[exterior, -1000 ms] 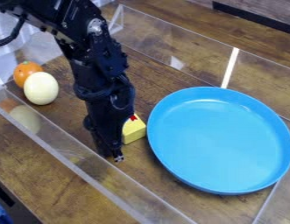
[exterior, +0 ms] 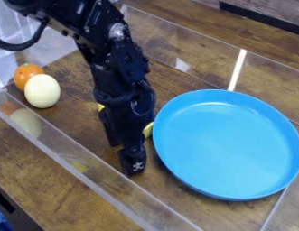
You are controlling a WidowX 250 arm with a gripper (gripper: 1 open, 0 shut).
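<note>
My black gripper [exterior: 127,144] reaches down from the top to the wooden table, just left of the blue plate. A yellow object [exterior: 148,128] is mostly hidden behind it, with slivers showing on either side. The gripper's fingers are dark and overlapping, so what lies between them is hard to make out.
A large blue plate [exterior: 224,144] fills the right. A white egg-shaped object [exterior: 42,90] and an orange one [exterior: 27,75] sit at the upper left. Clear plastic edging runs along the lower left. Bare wood [exterior: 49,189] shows at the bottom left and at the back.
My gripper has shifted slightly right and lower, and now covers more of the yellow object. The plate and egg-shaped objects have not visibly moved.
</note>
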